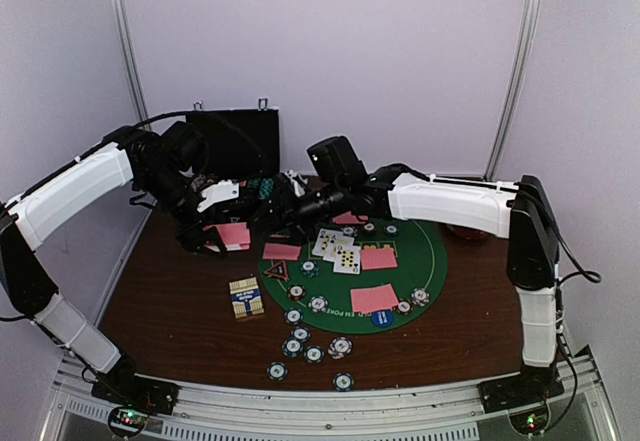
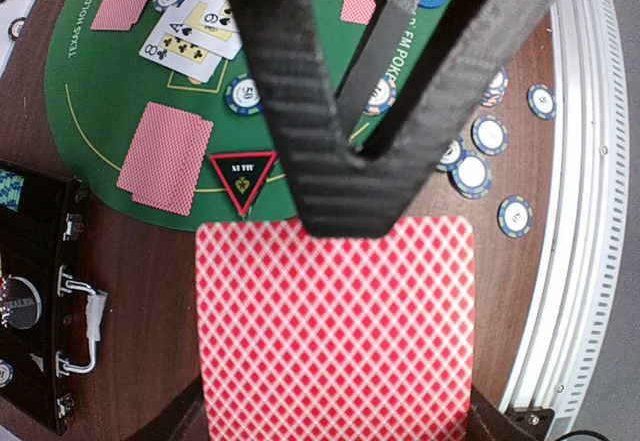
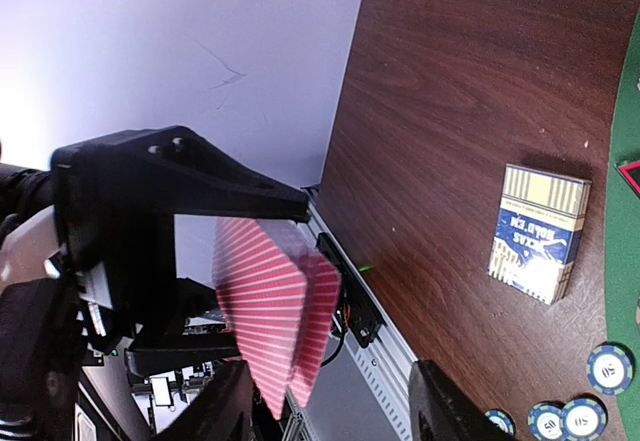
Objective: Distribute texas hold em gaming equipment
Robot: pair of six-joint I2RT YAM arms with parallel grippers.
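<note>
My left gripper [image 1: 203, 241] is shut on a deck of red-backed cards [image 2: 335, 331], held above the table at the left. In the right wrist view the held deck [image 3: 265, 306] stands between the left fingers, its cards parted at the lower edge. Just right of the deck hovers my right gripper, its fingertips apart and no card visible between them. Face-down cards [image 2: 165, 161] lie on the green poker mat [image 1: 425, 261], with several face-up cards [image 1: 346, 259] at its centre. Beside them is the all-in triangle [image 2: 243, 173].
A card box [image 1: 246, 299] lies on bare wood left of the mat. Loose chips [image 1: 314, 354] are scattered in front. An open black case [image 1: 235, 141] stands at the back left. The table's right side [image 1: 480, 301] is clear except for a red bowl at the back.
</note>
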